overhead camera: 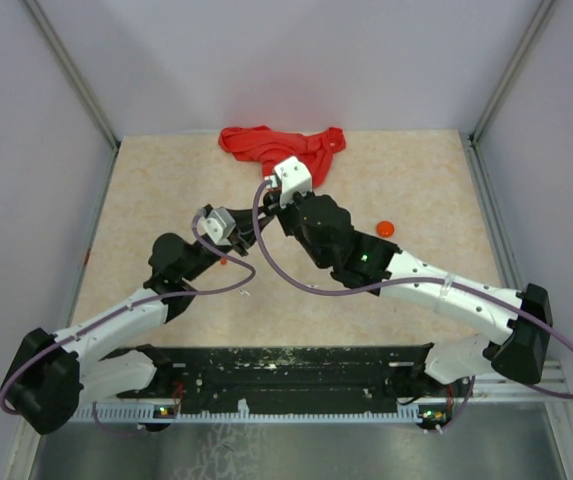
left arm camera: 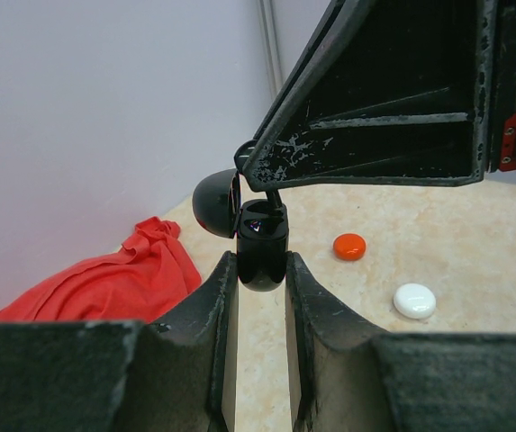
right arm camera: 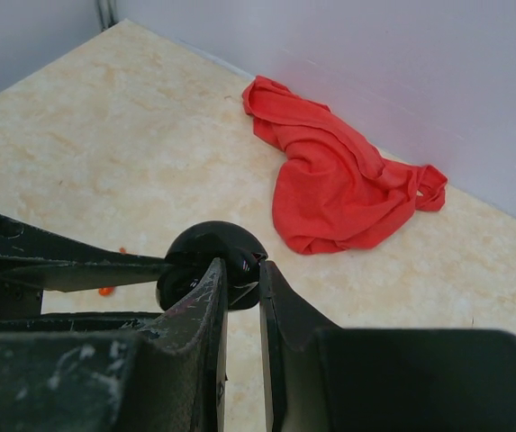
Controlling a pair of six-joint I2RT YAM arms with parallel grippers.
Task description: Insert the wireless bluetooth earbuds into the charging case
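In the top view my left gripper point(overhead camera: 258, 222) and right gripper point(overhead camera: 276, 205) meet above the middle of the table. In the left wrist view the left gripper is shut on a glossy black case point(left arm camera: 260, 234), with the right gripper's black fingers reaching over it from the upper right. In the right wrist view the right gripper is shut at a black rounded piece point(right arm camera: 212, 238), close against the left gripper's fingers. Whether this piece is the case or an earbud, I cannot tell; the contact is largely hidden.
A crumpled red cloth point(overhead camera: 301, 150) lies at the back. An orange disc point(overhead camera: 385, 229) and a white oval piece point(left arm camera: 414, 301) lie on the table point(overhead camera: 146, 170), with small items near the middle. The sides are clear.
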